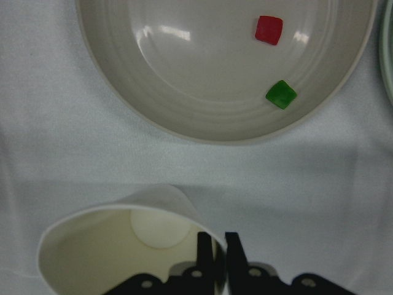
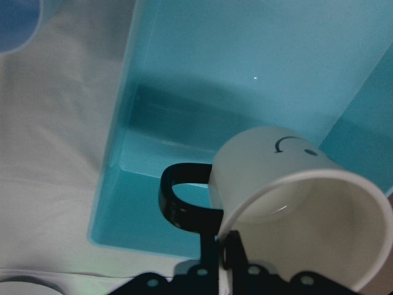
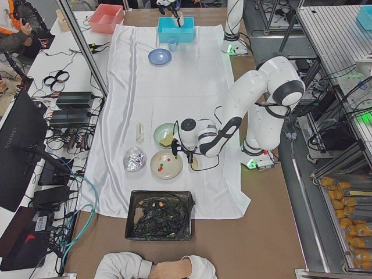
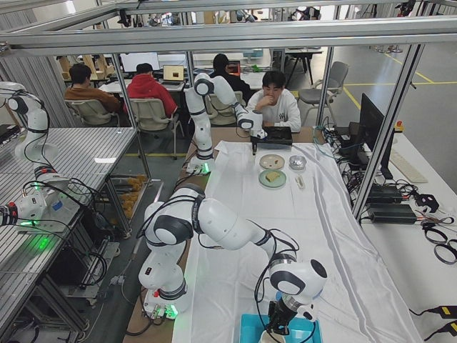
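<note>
A white mug point(image 2: 288, 153) with a black handle is held by my right gripper, shut on its rim, above a blue plastic bin point(image 2: 245, 67). In the left wrist view a cream cup point(image 1: 153, 203) lies under my left gripper, whose fingertips are close together at the cup's rim; whether it grips the rim is unclear. A beige plate point(image 1: 184, 74) with a red piece point(image 1: 268, 29) and a green piece point(image 1: 280, 94) lies beside it.
A green plate point(image 3: 160, 131), foil bowl point(image 3: 134, 160) and black lined tray point(image 3: 160, 215) share the cloth. A blue plate point(image 3: 160, 57) and blue cup point(image 2: 15, 18) are near the bin. The cloth's middle is clear.
</note>
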